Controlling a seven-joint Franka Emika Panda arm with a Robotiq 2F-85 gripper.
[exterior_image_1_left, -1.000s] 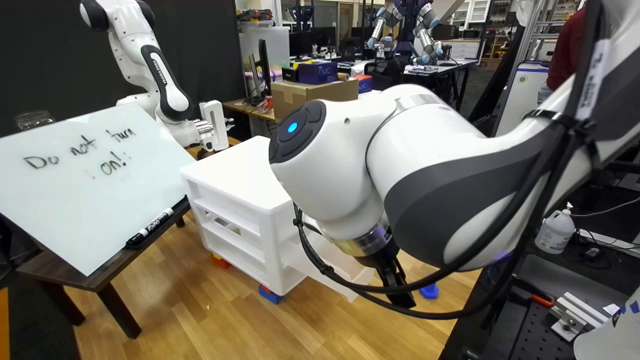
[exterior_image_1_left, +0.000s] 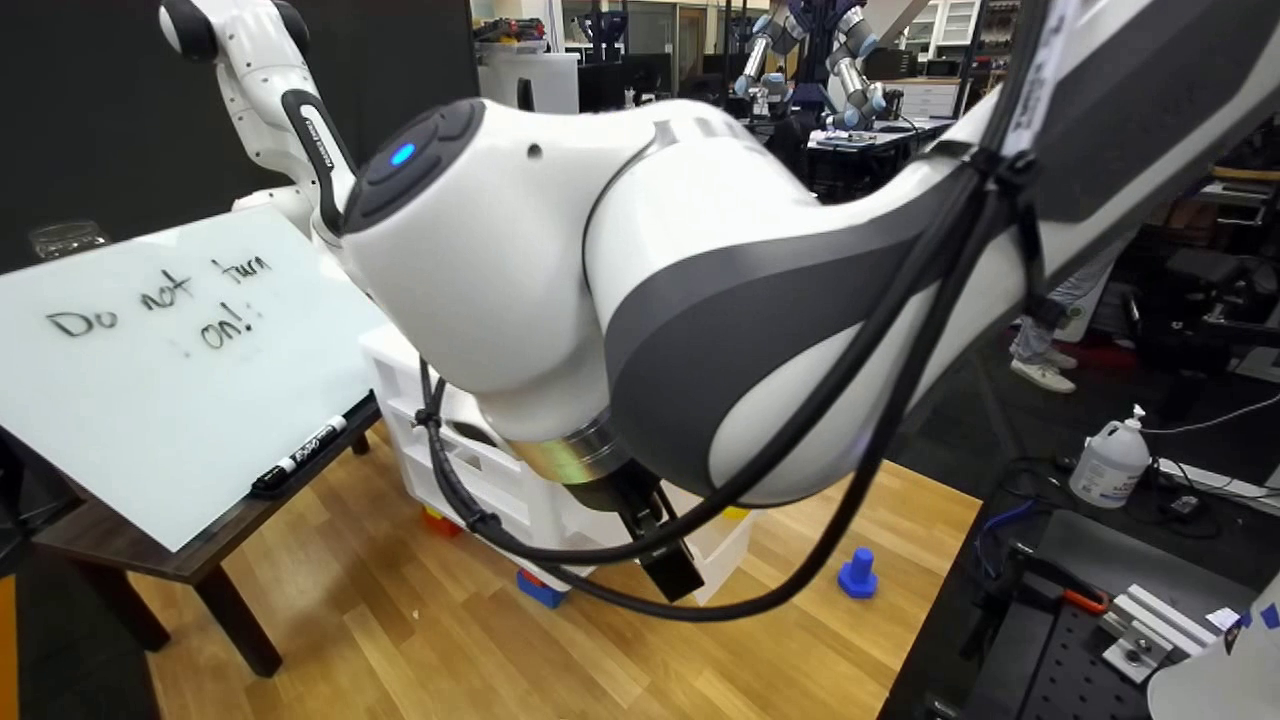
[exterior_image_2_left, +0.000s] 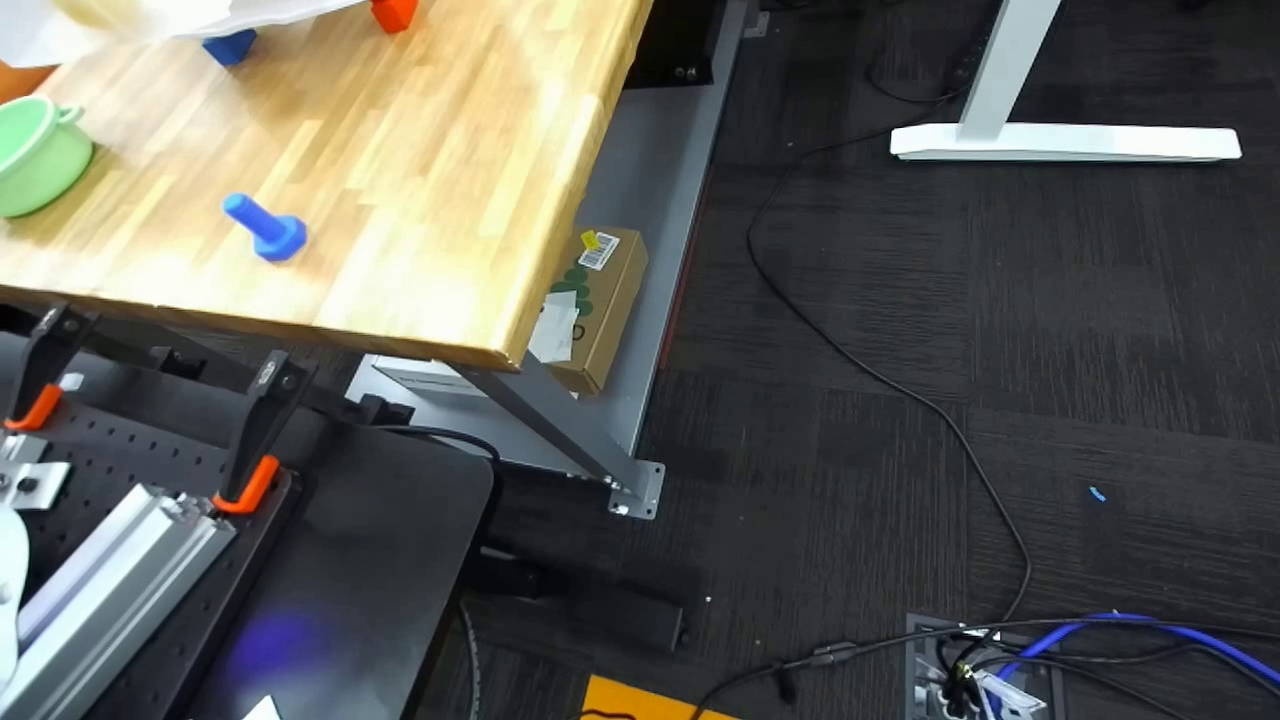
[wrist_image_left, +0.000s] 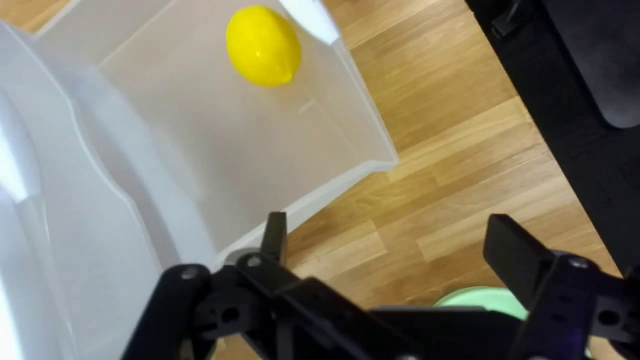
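A yellow lemon-shaped object (wrist_image_left: 264, 47) lies in an open white translucent drawer (wrist_image_left: 198, 150), close to one of its side walls. The drawer belongs to a white drawer unit (exterior_image_1_left: 480, 474), which my arm partly covers in the first exterior view. My gripper is open, its two black fingers wide apart with nothing held between them. Seen from the wrist, one finger overlaps the drawer's rim and the other is over the wooden table. Part of a green bowl (wrist_image_left: 480, 298) shows behind the gripper's body.
A blue bolt-like piece (exterior_image_2_left: 266, 228) rests near the table edge. The green pot (exterior_image_2_left: 42, 156) is at the left of the second exterior view. Blue (exterior_image_1_left: 540, 588) and red blocks (exterior_image_1_left: 440, 523) sit at the drawer unit's base. A whiteboard (exterior_image_1_left: 180, 360) stands at left.
My arm and gripper have moved left in the first exterior view, now covering much of the drawer unit. The blue piece shows more fully, and some yellow is visible by the drawer.
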